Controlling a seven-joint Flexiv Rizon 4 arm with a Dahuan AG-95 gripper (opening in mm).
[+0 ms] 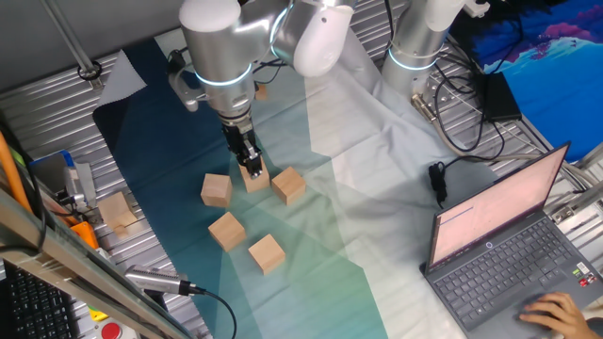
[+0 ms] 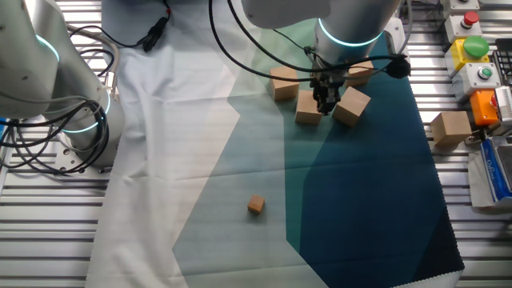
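Observation:
Five plain wooden cubes lie on the patterned cloth in exterior view 1. My gripper [image 1: 251, 167] points down at the rear-middle cube [image 1: 257, 181] and covers part of its top. To either side of that one are a left cube [image 1: 217, 190] and a right cube [image 1: 289, 185]; two more, a front-left cube [image 1: 227, 232] and a front cube [image 1: 267, 253], lie nearer the camera. Exterior view 2 has the dark gripper [image 2: 326, 102] between two cubes, overlapping their edges. Its fingers are too small and dark to show whether they are apart, or whether they touch a cube.
A much smaller wooden cube [image 2: 256, 204] lies alone on the cloth. Off the cloth sits another wooden block [image 2: 450, 129] beside the button boxes. A laptop [image 1: 509, 250] with a person's hand [image 1: 558, 313] occupies the right. The cloth's front middle is clear.

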